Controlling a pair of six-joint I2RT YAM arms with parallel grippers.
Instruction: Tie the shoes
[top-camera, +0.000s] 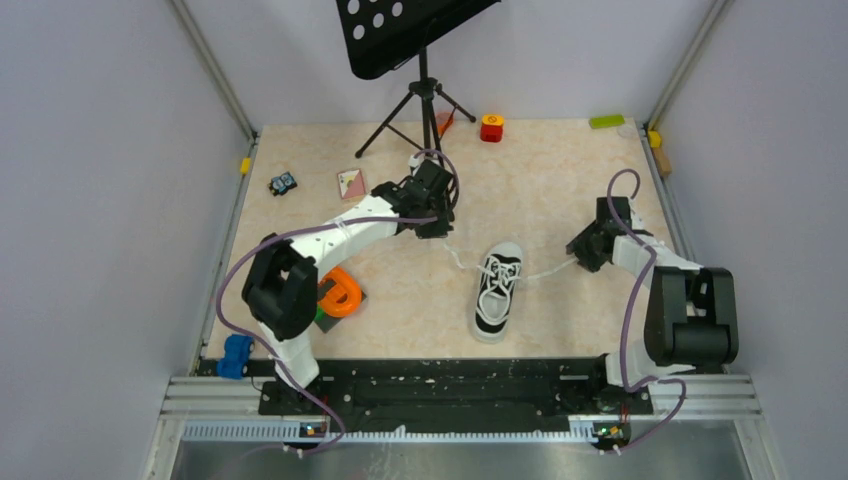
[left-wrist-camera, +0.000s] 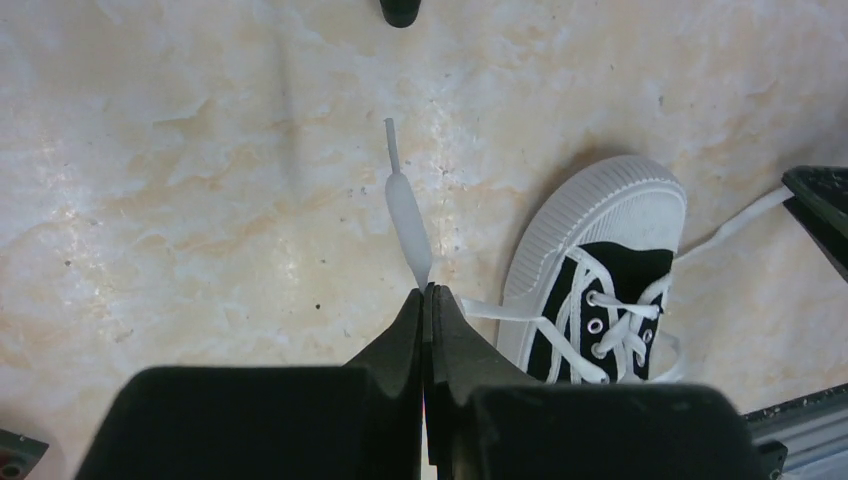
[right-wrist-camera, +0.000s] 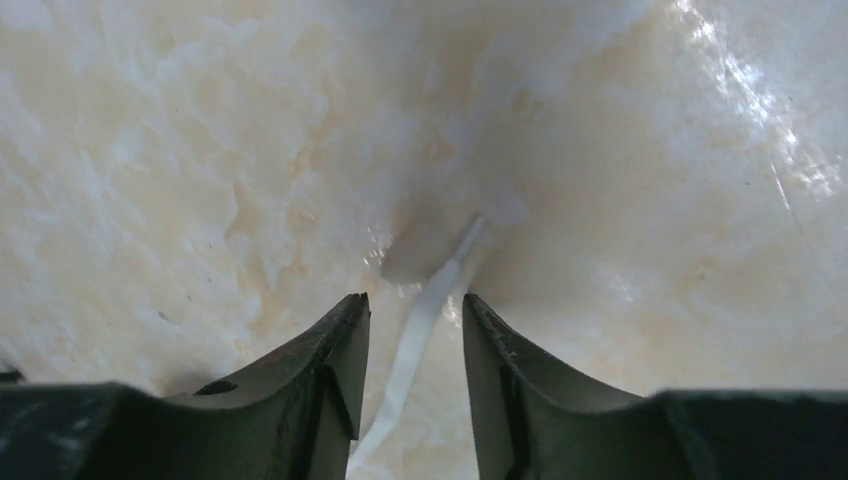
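The black-and-white shoe (top-camera: 490, 318) lies at the middle of the mat, criss-crossed by white laces. Left of it, my left gripper is shut on the left lace (left-wrist-camera: 407, 220), whose tip sticks out beyond the fingers. From the fingers that lace runs back to the shoe (left-wrist-camera: 600, 225) in the left wrist view. My right gripper stands open low over the mat, the right lace (right-wrist-camera: 408, 350) lying between its parted fingers. That lace (top-camera: 545, 272) stretches from the shoe to the right gripper in the top view.
A music stand (top-camera: 425, 90) rises at the back, its legs near my left arm. An orange ring (top-camera: 343, 293), a card (top-camera: 351, 183) and a red-yellow block (top-camera: 491, 128) lie around the mat. Bare mat (top-camera: 545, 200) lies behind the shoe.
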